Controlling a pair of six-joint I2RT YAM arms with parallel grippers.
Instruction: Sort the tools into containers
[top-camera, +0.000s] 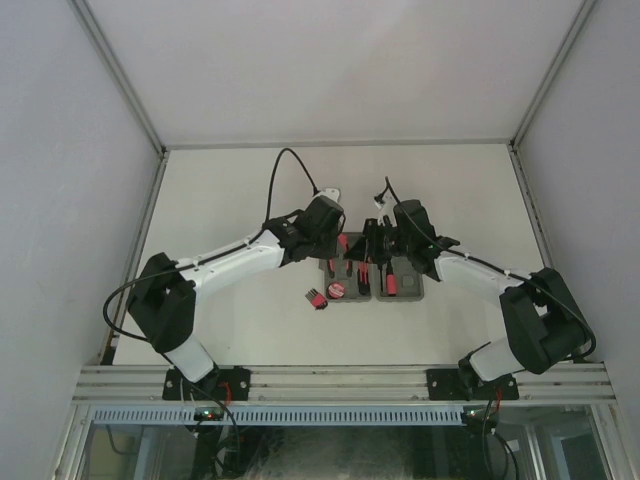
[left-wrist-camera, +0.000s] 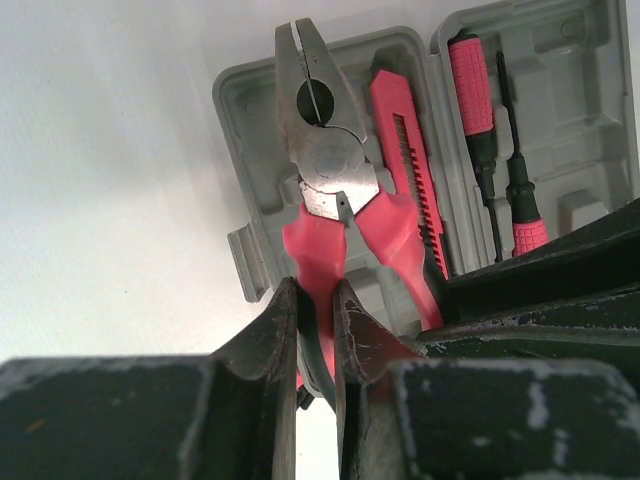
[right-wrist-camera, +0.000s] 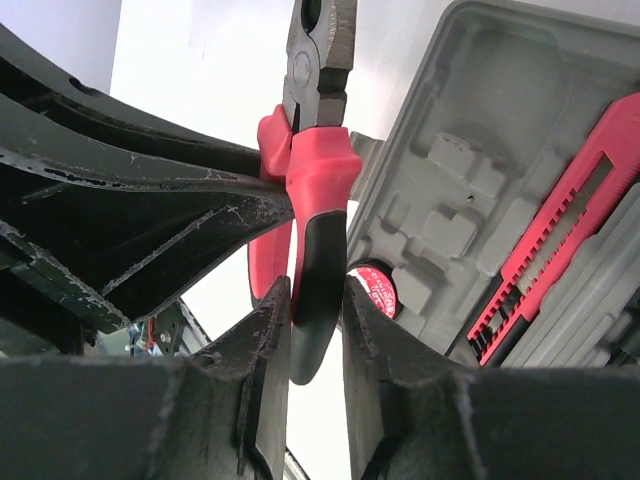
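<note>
Red-handled pliers (left-wrist-camera: 323, 160) are held upright-ish over the grey toolbox (top-camera: 408, 285), with my left gripper shut on one handle. My right gripper (top-camera: 370, 240) reaches in at the other handle; in the right wrist view its black fingers are beside the pliers (right-wrist-camera: 318, 220), and their grip is unclear. Below, the toolbox holds a red utility knife (left-wrist-camera: 400, 140), red-handled screwdrivers (left-wrist-camera: 470, 85) and a round red-labelled item (right-wrist-camera: 372, 285).
A small red-and-black item (top-camera: 316, 299) lies on the white table left of the toolbox. The table around both sides and behind is mostly clear.
</note>
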